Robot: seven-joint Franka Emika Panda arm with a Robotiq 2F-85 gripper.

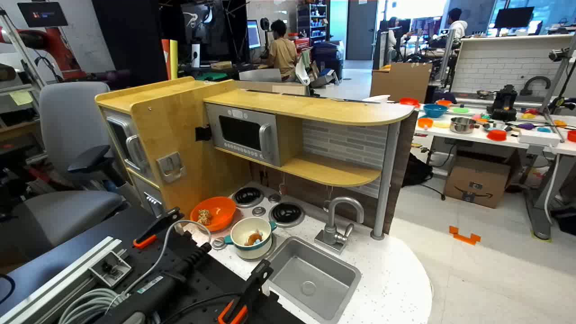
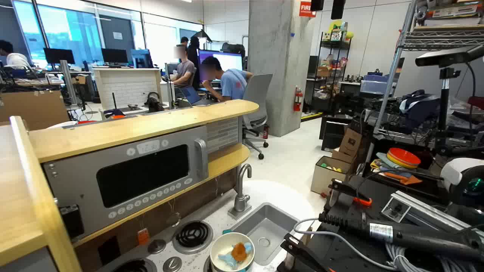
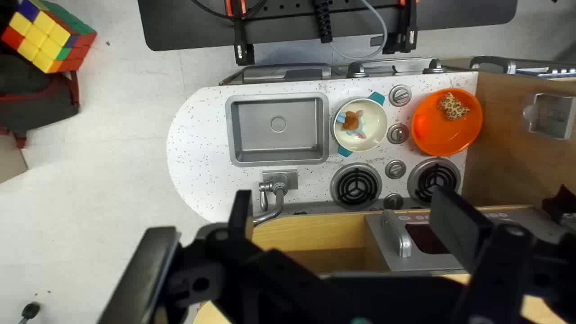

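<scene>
High over the toy kitchen, my gripper is open, its two dark fingers wide apart and nothing between them; only exterior view 2 shows it, just the fingertips at the top edge. Below it, a cream pot with teal handles stands beside the sink and holds a small blue-and-brown toy. An orange bowl sits to the right of the pot in the wrist view, with a leopard-print toy inside. The grey sink is empty. From the side, the pot and the orange bowl stand upright near the counter's front.
A curved faucet rises behind the sink. The microwave and wooden shelves overhang the back of the counter. Two black burners are bare. Clamps and cables lie on the black table. The counter's rounded end is clear.
</scene>
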